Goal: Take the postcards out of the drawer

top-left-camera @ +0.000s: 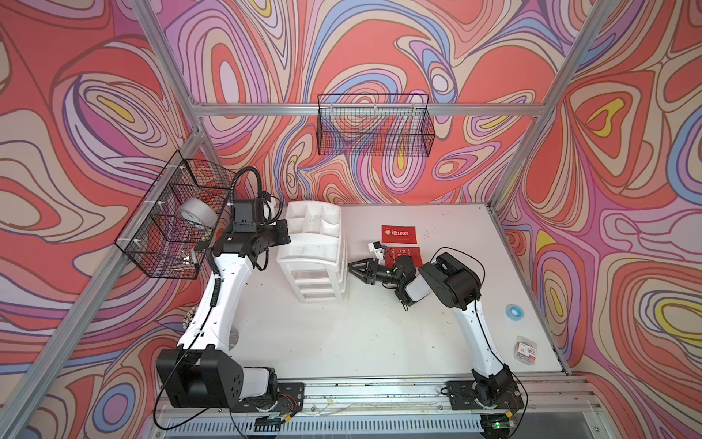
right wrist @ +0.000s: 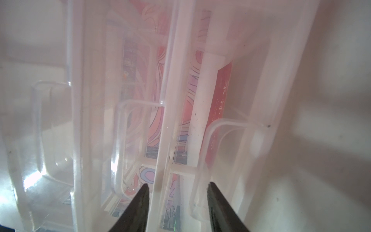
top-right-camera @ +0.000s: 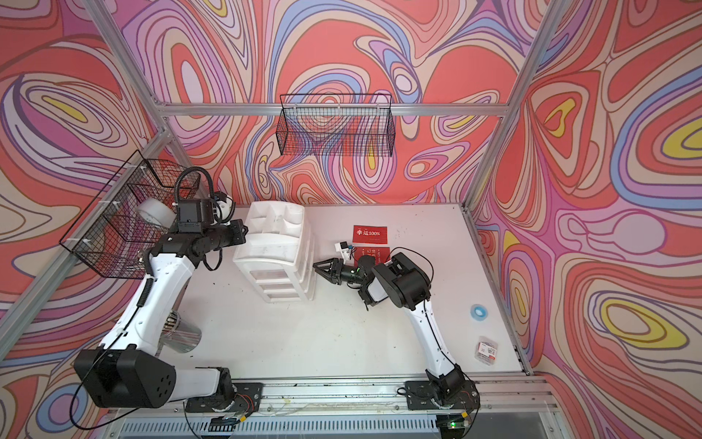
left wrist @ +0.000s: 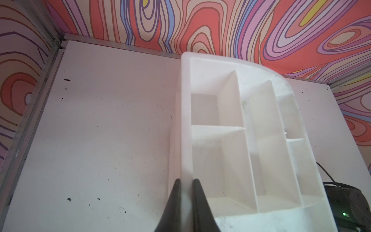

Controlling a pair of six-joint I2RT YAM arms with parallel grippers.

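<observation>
A white organizer [top-left-camera: 311, 245] with stacked drawers stands left of the table's middle. My left gripper is shut on the rim of its top tray. On the organizer's right side, my right gripper stands part open in front of the translucent drawers [right wrist: 251, 77]; in the right wrist view a drawer edge runs up between its fingertips, and contact cannot be told. A red card [right wrist: 220, 90] shows through the clear plastic. Two red postcards, a far one [top-left-camera: 398, 235] and a nearer one [top-left-camera: 409, 254], lie flat on the table, the nearer partly behind my right arm.
The top tray's compartments [left wrist: 220, 170] look empty. Blue tape [top-left-camera: 514, 312] and a small clear box [top-left-camera: 525, 349] lie at the table's right. A wire basket [top-left-camera: 175, 212] hangs at the left. The table's front middle is clear.
</observation>
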